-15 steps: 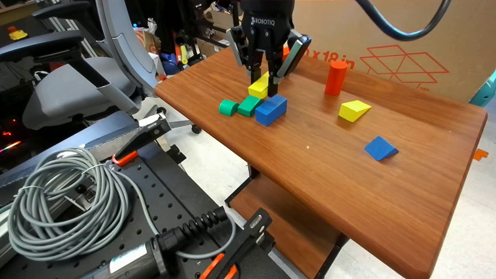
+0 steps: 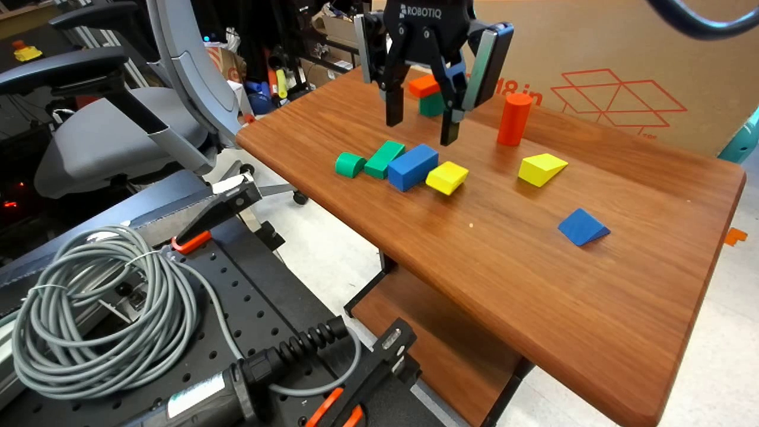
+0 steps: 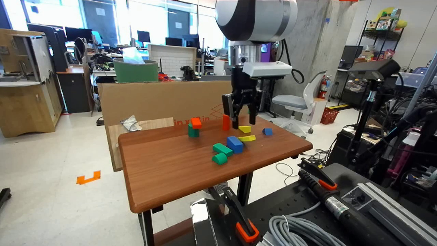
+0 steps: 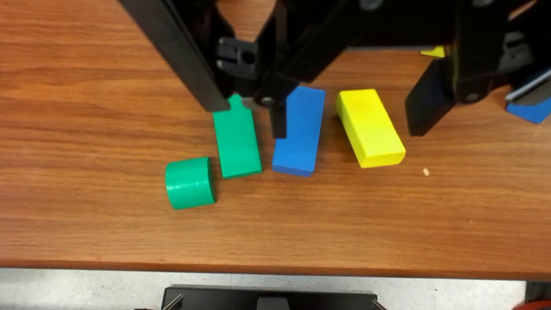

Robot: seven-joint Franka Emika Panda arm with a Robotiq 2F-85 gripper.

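Note:
My gripper (image 2: 421, 122) hangs above the table with its fingers apart and nothing held between them. Below it, a yellow block (image 2: 446, 178) sits just right of a blue rectangular block (image 2: 413, 167); the wrist view shows a narrow gap between the yellow block (image 4: 370, 129) and the blue block (image 4: 299, 129). Left of the blue one lie a flat green block (image 2: 384, 159) and a green rounded block (image 2: 349, 164). One finger partly covers the blue block in the wrist view.
Beyond the gripper, an orange-red block (image 3: 196, 123) rests on a green one (image 3: 193, 131). A red cylinder (image 2: 514, 120) stands upright. A yellow wedge (image 2: 542, 169) and blue wedge (image 2: 583, 227) lie to the right. The table's near right (image 2: 583, 320) is clear.
The yellow block was between my fingers above the green block; it is now right of the blue block, out of the grip. My gripper has shifted right and its fingers have spread.

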